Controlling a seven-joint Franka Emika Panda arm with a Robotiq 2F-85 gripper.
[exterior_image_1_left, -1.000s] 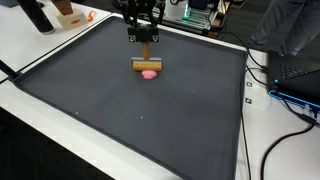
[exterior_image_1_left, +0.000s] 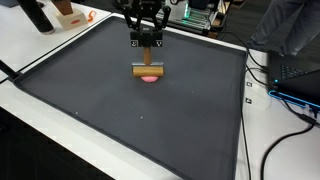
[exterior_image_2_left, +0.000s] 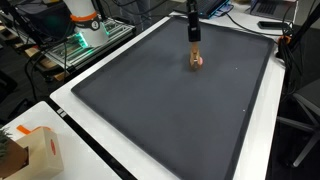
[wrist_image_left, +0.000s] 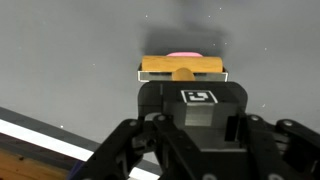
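Observation:
My gripper (exterior_image_1_left: 147, 40) is shut on the upright handle of a wooden roller, pointing down over the dark board (exterior_image_1_left: 110, 105). The wooden roller (exterior_image_1_left: 148, 71) has a short horizontal cylinder in a thin metal frame. In the wrist view, the roller (wrist_image_left: 182, 64) shows beyond the gripper body, which hides most of the handle. A small pink lump (exterior_image_1_left: 149, 79) lies on the board at the cylinder's near side, partly covered by it. Only a thin pink strip (wrist_image_left: 184, 54) shows past the cylinder in the wrist view. Whether the roller presses on the lump is hard to tell.
Bare board stretches widely around the roller. White table (exterior_image_1_left: 70, 133) borders it. A laptop (exterior_image_1_left: 294, 78) and cables stand at the right. An orange-and-white box (exterior_image_2_left: 40, 155) sits at the near left corner in the second exterior view, off the board.
The roller has shifted slightly toward the exterior camera, over the pink lump. Less of the lump shows now than before. My gripper stays shut on the handle.

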